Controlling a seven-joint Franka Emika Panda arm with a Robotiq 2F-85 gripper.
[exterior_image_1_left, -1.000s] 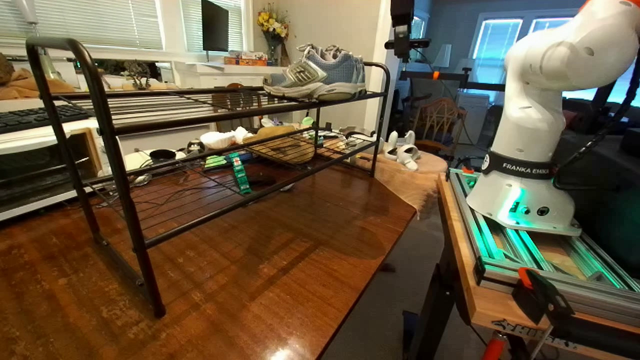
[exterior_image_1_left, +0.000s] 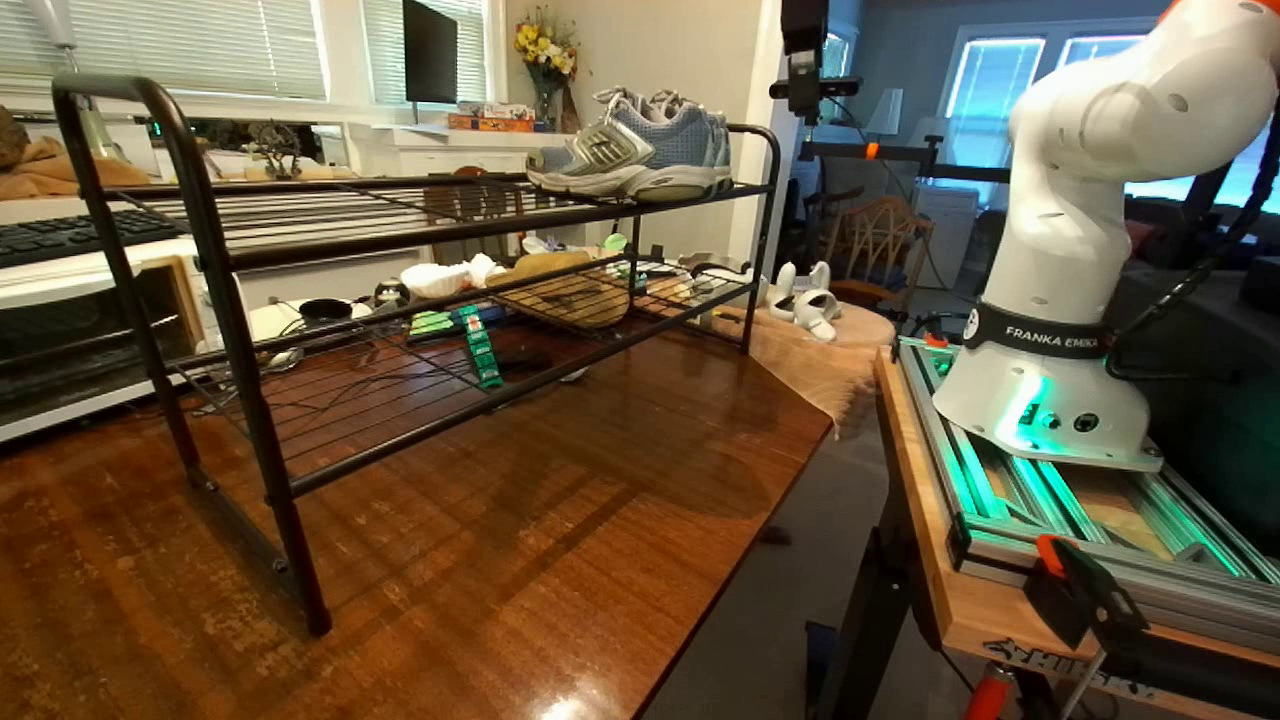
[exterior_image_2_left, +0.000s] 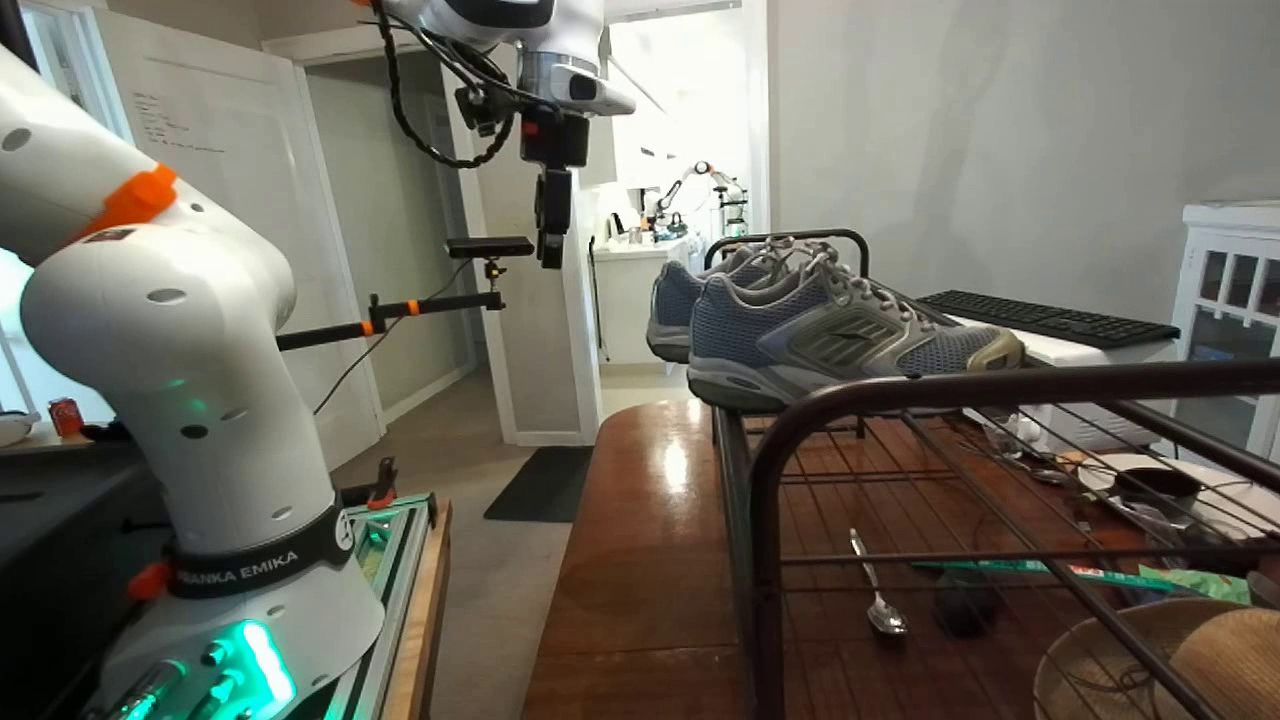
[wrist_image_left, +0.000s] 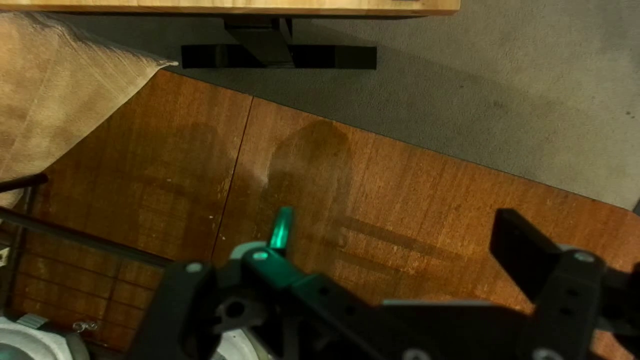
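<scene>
Above the table's edge hangs my gripper (exterior_image_2_left: 552, 250), pointing down and clear of the rack and everything on it. In the wrist view its fingers (wrist_image_left: 520, 255) stand wide apart, open, with bare tabletop between them and nothing held. A pair of grey-blue running shoes (exterior_image_2_left: 828, 330) sits side by side on the top tier of a dark metal shoe rack (exterior_image_1_left: 384, 236), at one end. Part of a shoe (wrist_image_left: 30, 343) shows at the wrist view's lower left corner.
Under the rack's tiers lie a green strip (exterior_image_1_left: 479, 348), a straw hat (exterior_image_1_left: 564, 292) and a spoon (exterior_image_2_left: 885, 614). White shoes (exterior_image_1_left: 806, 306) rest on a cloth-covered surface beyond. The brown table (exterior_image_1_left: 576, 504) is bare in front of the rack.
</scene>
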